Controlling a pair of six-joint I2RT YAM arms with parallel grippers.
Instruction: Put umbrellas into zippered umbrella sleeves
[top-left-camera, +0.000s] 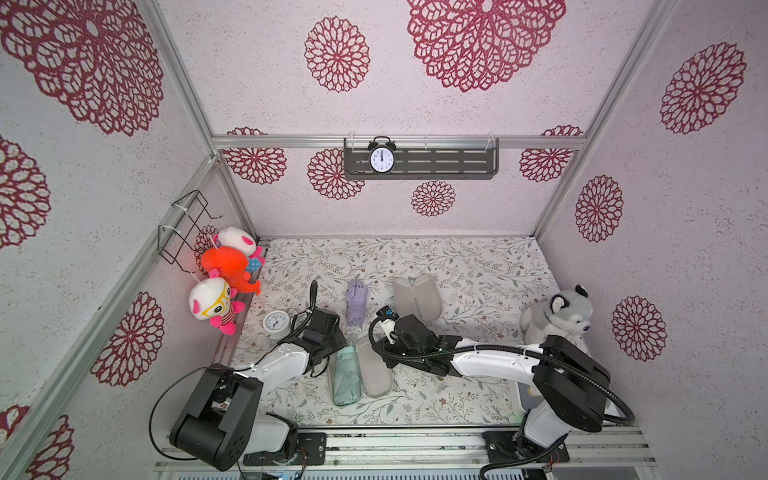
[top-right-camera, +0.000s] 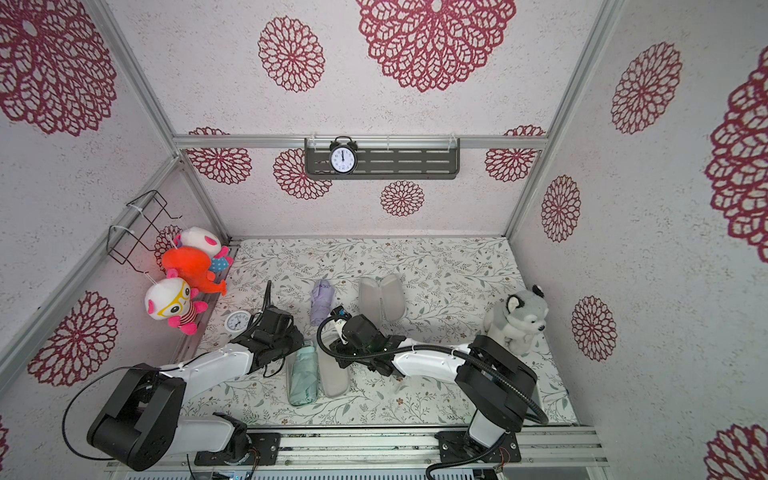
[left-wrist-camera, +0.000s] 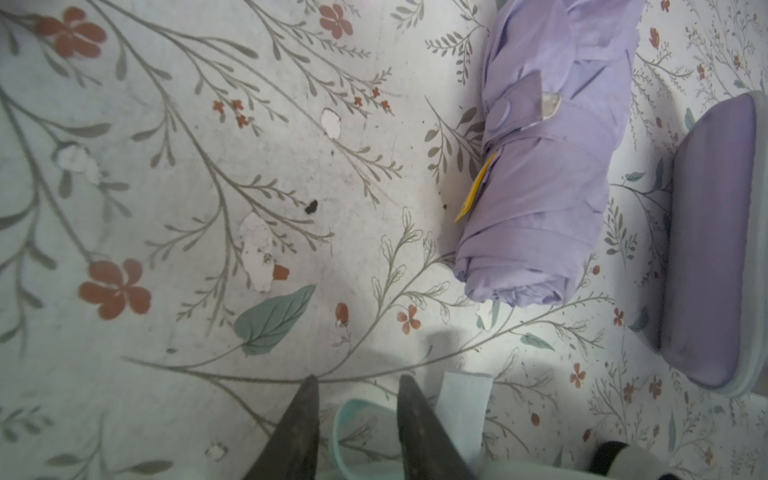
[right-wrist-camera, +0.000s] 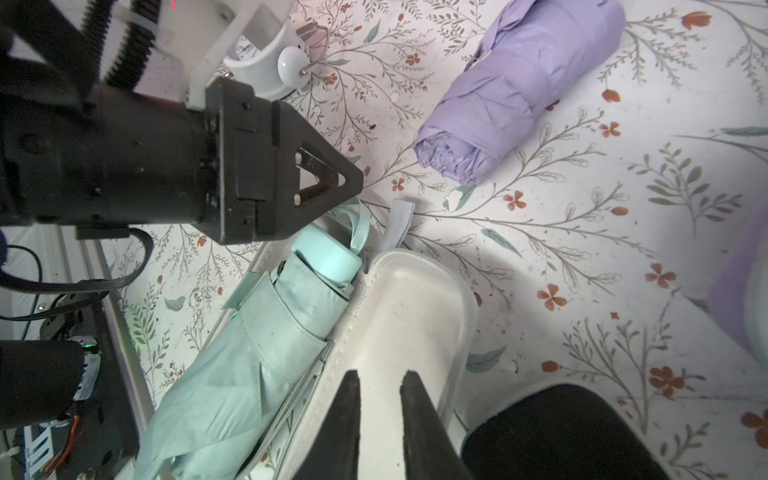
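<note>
A mint umbrella (top-left-camera: 345, 376) lies in the left half of an unzipped grey sleeve, beside the empty right half (right-wrist-camera: 400, 320). My left gripper is over the umbrella's handle end and wrist strap, its fingers a little apart. Low over the empty half hangs my right gripper, fingers slightly parted, nothing visible held between them. A lilac umbrella (left-wrist-camera: 544, 184) lies behind them, and a second open sleeve (top-left-camera: 416, 296) with lilac outside lies right of it.
A white dial clock (top-left-camera: 276, 321) is left of my left arm. Plush toys (top-left-camera: 225, 272) crowd the left edge; a husky plush (top-left-camera: 564, 316) sits at the right. The back of the table is clear.
</note>
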